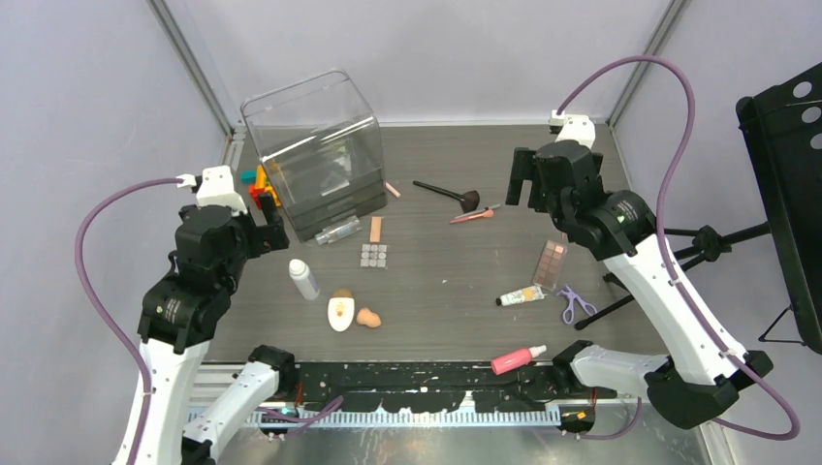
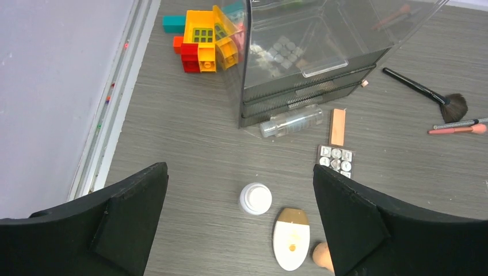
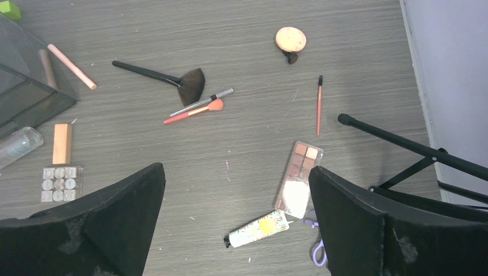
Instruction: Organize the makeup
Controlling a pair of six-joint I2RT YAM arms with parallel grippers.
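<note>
A clear organizer (image 1: 320, 165) stands at the back left. Below it lie a clear bottle (image 2: 292, 121), a wooden block (image 3: 62, 144) and a small palette (image 3: 62, 184). Nearer are a white bottle (image 1: 302, 278), an oval item (image 1: 340, 312) and a sponge (image 1: 368, 318). A fan brush (image 3: 190, 86), pink brush (image 3: 193, 112), eyeshadow palette (image 3: 296, 178), tube (image 3: 258, 229), scissors (image 1: 579, 305) and pink bottle (image 1: 519, 359) lie toward the middle and right. My left gripper and right gripper are open above the table, empty.
Colored toy blocks (image 2: 200, 40) sit left of the organizer. A black stand's legs (image 3: 391, 138) reach over the right edge. A round puff (image 3: 290, 38) and thin brush (image 3: 319, 103) lie at the back right. The table's centre is mostly clear.
</note>
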